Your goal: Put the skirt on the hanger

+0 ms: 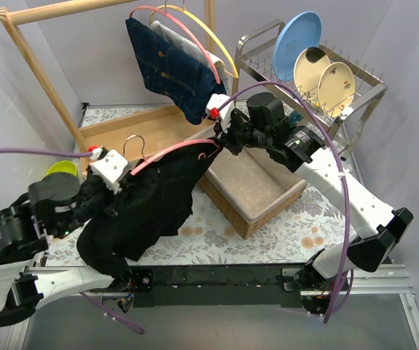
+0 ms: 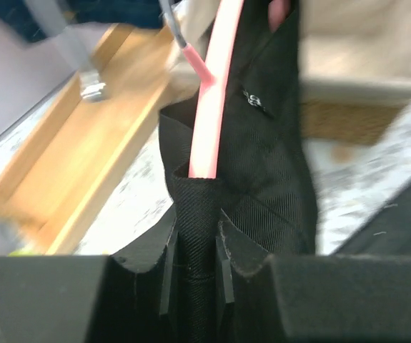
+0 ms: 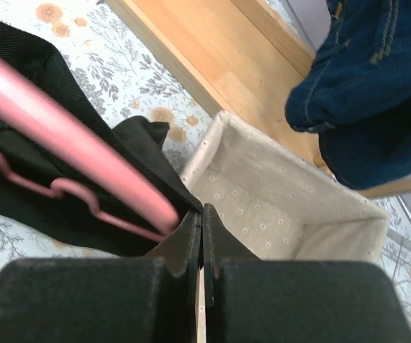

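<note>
The black skirt [image 1: 162,204] hangs between my grippers with the pink hanger [image 1: 173,149] along its upper edge, the hook rising near my left gripper. In the left wrist view my left gripper is shut on the skirt's waistband, which covers the hanger's end. My right gripper is shut on the skirt's edge at the other end, just beside the tip of the pink hanger.
A wooden rack holds a denim skirt [image 1: 169,65] and a pale garment on hangers above a wooden tray [image 1: 114,131]. A lined basket [image 1: 260,204] sits below my right gripper; a dish rack [image 1: 362,102] stands behind the right arm.
</note>
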